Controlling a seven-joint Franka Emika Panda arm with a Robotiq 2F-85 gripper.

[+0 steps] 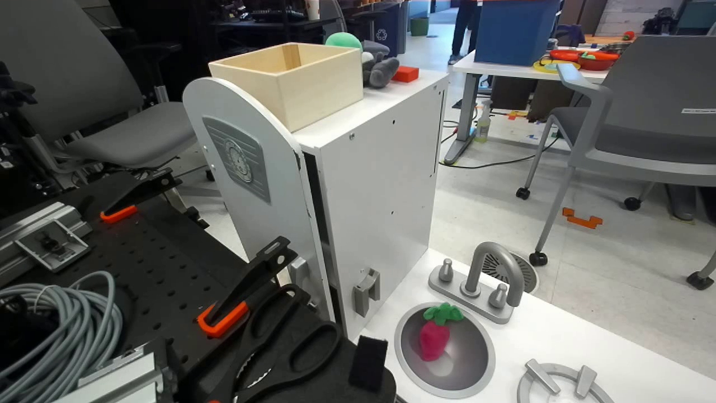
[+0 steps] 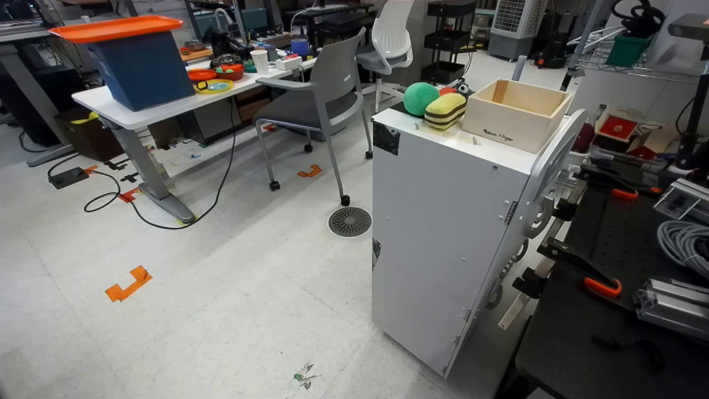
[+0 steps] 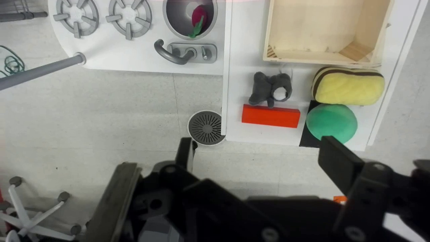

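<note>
With its fingers wide apart and nothing between them, my gripper stands open in the wrist view; neither exterior view shows it. Below it in that view is the white cabinet top. On it lie a grey plush toy, a red block, a yellow plush with dark stripes and a green ball-shaped toy. A wooden box with an empty visible floor sits beside them. The pink plush with green leaves rests in the grey sink.
A curved faucet rises beside the sink, and stove burners lie farther along the white counter. The tall arched door stands at the cabinet's front. Clamps and coiled cable occupy the black table.
</note>
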